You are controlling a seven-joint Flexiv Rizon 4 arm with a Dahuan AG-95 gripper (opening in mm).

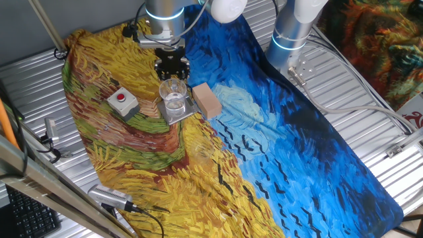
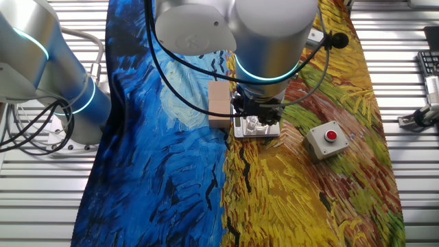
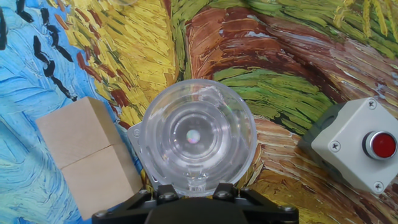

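A clear plastic cup stands upright on a small silvery square plate, its round mouth facing the wrist camera. It looks empty. My gripper is beside the cup's rim on the arm's side, pointing down. At the bottom edge of the wrist view the black gripper shows its two finger parts apart, with the near rim of the cup showing between them. It appears open and not clamped on the cup. The exact contact with the rim is hidden. In exterior view 2 the arm partly covers the cup.
Tan wooden blocks lie close beside the plate. A grey box with a red button sits on the cup's other side. The base of my arm stands by the blue side of the painted cloth. The cloth's front area is clear.
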